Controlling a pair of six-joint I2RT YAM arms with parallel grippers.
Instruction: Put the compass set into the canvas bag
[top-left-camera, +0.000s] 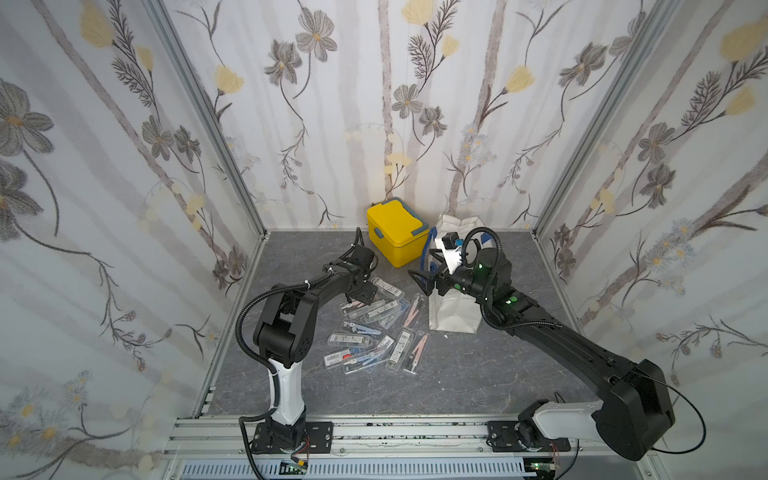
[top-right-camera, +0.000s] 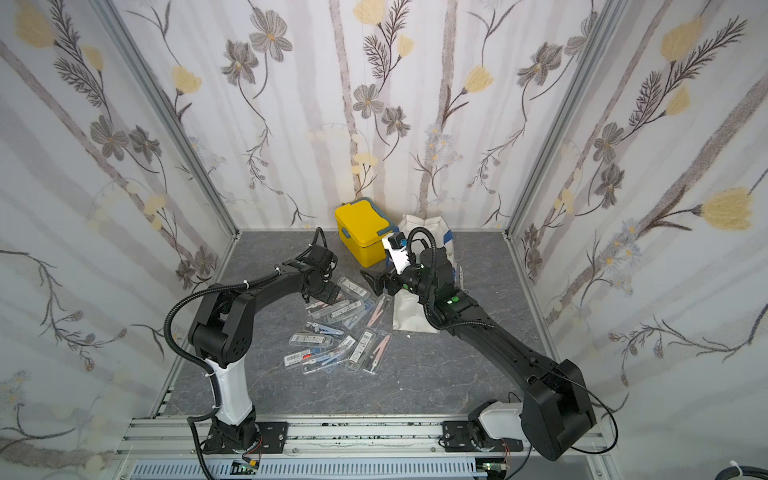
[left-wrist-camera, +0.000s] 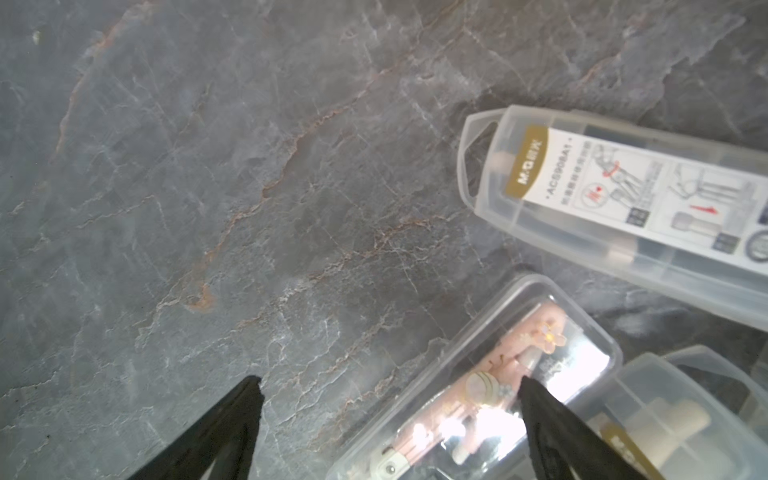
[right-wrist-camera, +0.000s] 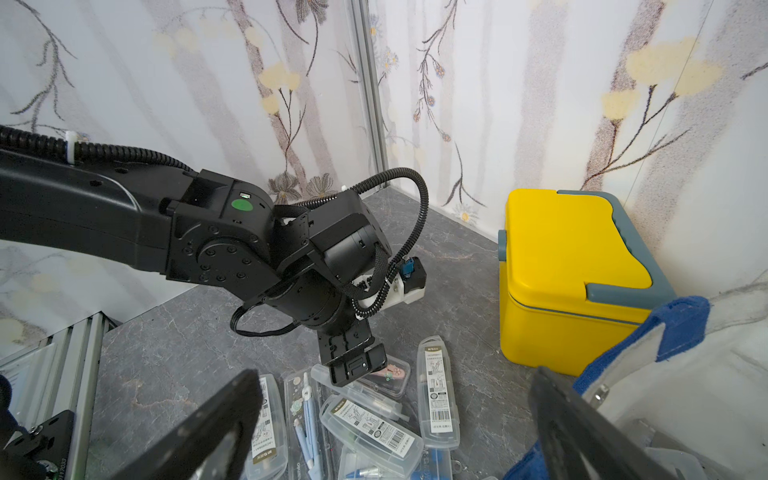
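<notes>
Several compass sets in clear cases lie in a loose pile mid-table. In the left wrist view, a set with pink parts (left-wrist-camera: 480, 392) lies under my open left gripper, its case passing below the right finger (left-wrist-camera: 552, 432). A labelled compass set (left-wrist-camera: 632, 192) rests just beyond it. Nothing is held between the left fingers. The canvas bag (top-left-camera: 456, 312), white with blue trim, lies at the right of the pile, partly covered by the right arm. My right gripper stands open and empty beside the bag's mouth (right-wrist-camera: 680, 352); something clear shows inside it.
A yellow box (top-left-camera: 397, 232) with a grey-blue handle stands at the back, left of the bag. More cased sets (right-wrist-camera: 372, 432) overlap closely in front of it. Bare table (top-left-camera: 264, 368) shows at the left and along the front.
</notes>
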